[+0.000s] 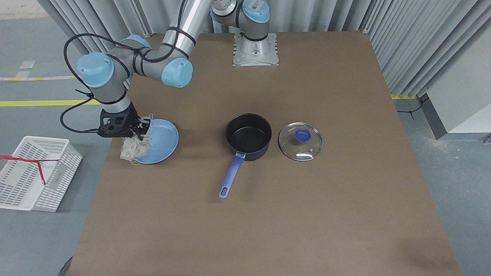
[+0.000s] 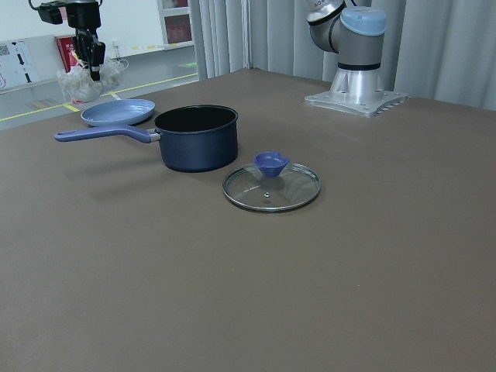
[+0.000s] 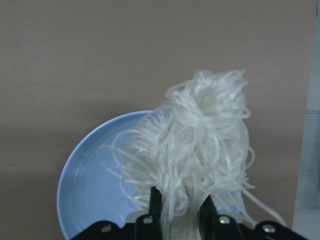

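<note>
My gripper is shut on a bundle of white noodle-like strands [image 3: 200,125], raised over a light blue plate [image 3: 90,180]. In the front view the bundle [image 1: 134,148] overlaps the left part of the plate [image 1: 163,142]; in the left view the gripper [image 2: 94,73] holds it above the plate [image 2: 116,115]. A dark saucepan [image 1: 248,133] with a blue handle [image 1: 230,177] stands right of the plate. A glass lid with a blue knob [image 1: 302,135] lies right of the pan.
The brown table [image 1: 294,216] is clear in front and at the right. A white plastic basket [image 1: 60,184] with red straps sits beyond the table's left edge. The arm's base [image 1: 255,55] is at the back.
</note>
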